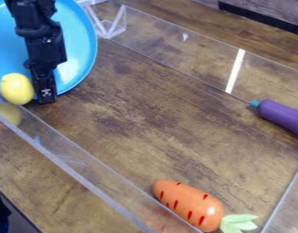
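Note:
A black gripper (36, 80) reaches down over a round blue plate (77, 45) at the upper left. Its lower end is at a yellow lemon-like toy (16, 88), which sits low at the plate's front edge. Whether the fingers hold the toy or only stand beside it, I cannot tell.
An orange carrot toy (185, 200) with a pale top lies at the lower right, and a purple eggplant toy (280, 116) at the right. Clear plastic walls border the wooden surface (145, 123), whose middle is empty.

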